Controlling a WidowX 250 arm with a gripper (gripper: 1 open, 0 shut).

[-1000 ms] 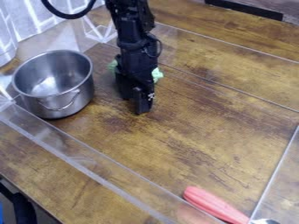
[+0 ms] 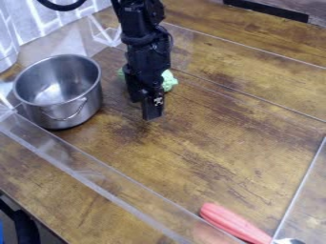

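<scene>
My black gripper (image 2: 145,103) is low over the wooden table at the upper middle, just right of a steel pot (image 2: 56,88). A green object (image 2: 165,80) lies behind the gripper, mostly hidden by it. I cannot tell whether the fingers are open or shut.
A pink-handled utensil (image 2: 232,222) lies at the lower right. Clear plastic edging runs along the left and front of the area. The middle and right of the wooden table (image 2: 230,124) are otherwise clear.
Since about a second ago my gripper has shifted left, and more of the green object shows to its right.
</scene>
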